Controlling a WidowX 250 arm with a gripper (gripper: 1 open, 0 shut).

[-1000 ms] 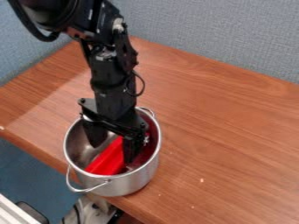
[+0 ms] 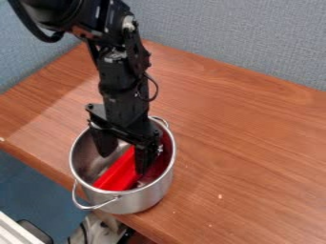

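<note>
My black gripper (image 2: 125, 143) reaches down into a metal pot (image 2: 137, 200) that stands at the table's front-left edge. Its fingers are spread open over a red object (image 2: 117, 175) lying inside the pot. Whether they touch it is hard to tell, as the pot's inside is partly hidden by the gripper. The pot has thin wire handles at its sides.
The wooden table (image 2: 249, 143) is clear to the right and behind the pot. A grey wall runs along the back. Below the left edge are a blue floor and some white and dark items with cables.
</note>
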